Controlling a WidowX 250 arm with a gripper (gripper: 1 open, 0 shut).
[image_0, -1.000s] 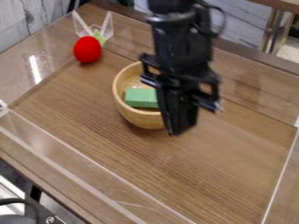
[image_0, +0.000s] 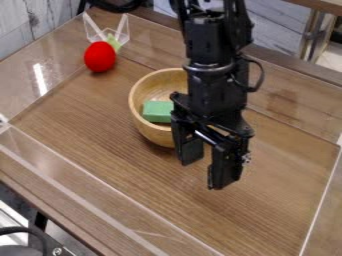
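Note:
The black robot arm reaches down from the top centre to my gripper (image_0: 206, 163), which stands open low over the bare wooden table (image_0: 147, 210), right of centre. Behind it and to the left, a tan bowl (image_0: 139, 92) holds a green block (image_0: 156, 111). The arm hides the bowl's right part. A red round object (image_0: 100, 57) lies at the upper left.
A small pale wire-like object (image_0: 112, 30) is at the back left, beyond the red one. A dark cable (image_0: 20, 238) is at the lower left corner. The front and right of the table are clear.
The arm has come lower and toward the front of the table, bringing my gripper down below the bowl in the view. The bowl, green block and red object look unmoved.

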